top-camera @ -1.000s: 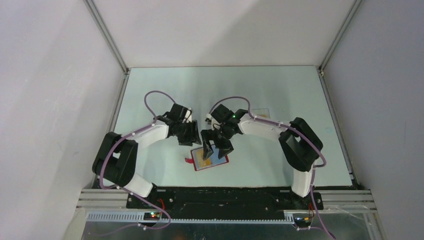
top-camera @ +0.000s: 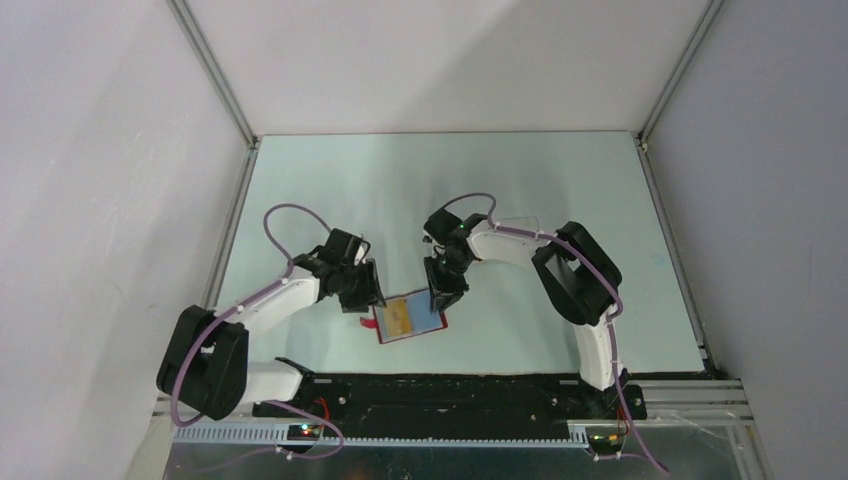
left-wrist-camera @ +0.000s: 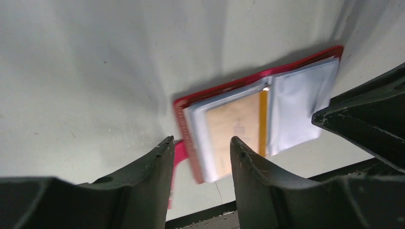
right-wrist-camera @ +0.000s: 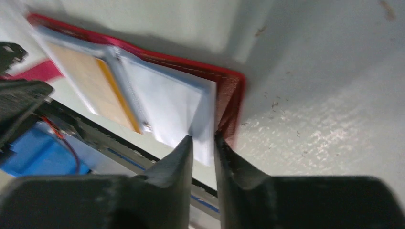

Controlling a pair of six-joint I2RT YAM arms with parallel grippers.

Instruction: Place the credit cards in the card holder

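The red card holder (top-camera: 411, 316) lies spread open near the table's front edge. A tan card with a yellow-orange strip (left-wrist-camera: 234, 126) shows in its left pocket; the right half has a whitish pocket page (left-wrist-camera: 298, 102). My left gripper is part open at the holder's left edge, the red margin and pocket side showing between its fingertips. At the holder's right edge is my right gripper, its fingers only a narrow gap apart. The pale page's edge shows at that gap, but blur hides whether it is gripped.
Behind the right forearm, a pale flat tray (top-camera: 520, 221) is mostly covered. A pink-red tab (left-wrist-camera: 180, 152) sticks out from the holder's left side. The back of the table (top-camera: 350, 170) is clear.
My left gripper has moved left and toward the front. The right gripper's fingers have drawn closer together, at the holder's right edge. The holder has shifted slightly left.
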